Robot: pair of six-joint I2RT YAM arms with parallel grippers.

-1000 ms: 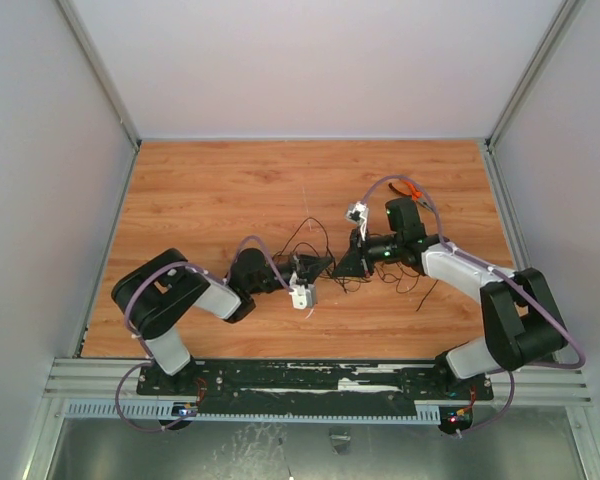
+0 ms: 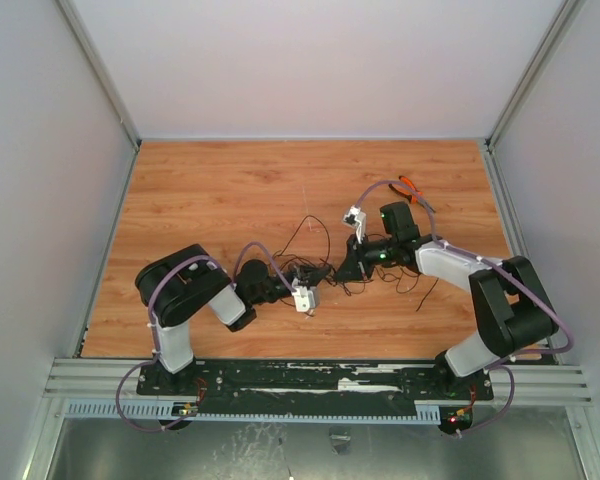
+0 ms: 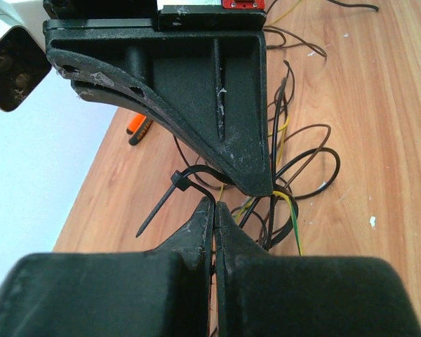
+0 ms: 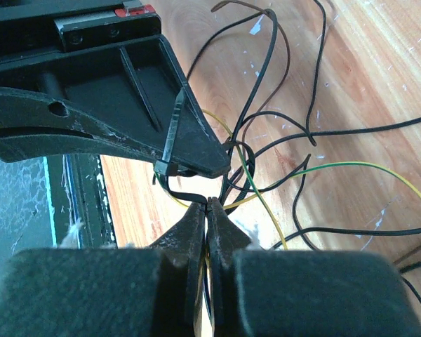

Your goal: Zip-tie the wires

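Note:
A tangle of black, brown, yellow and green wires (image 4: 268,219) lies on the wooden table between my grippers. A black zip tie (image 3: 156,208) hangs beside the bundle, its small square head (image 4: 166,168) visible in both wrist views. In the left wrist view, one part of its strap runs into the tips of my left gripper, which is shut on it. My right gripper is likewise shut on a strap coming from that head. How the tie passes around the wires is partly hidden by the fingers. The top view shows both grippers almost touching.
Orange-handled cutters (image 2: 407,188) lie at the back right. A wire loop (image 2: 313,232) reaches back from the tangle, and loose ends (image 2: 427,292) spread right. The table's back and left areas are otherwise clear.
My left arm's elbow and forearm have shifted right and slightly forward, with its gripper dipping a little. The right arm has moved only slightly. The wires stay nearly in place.

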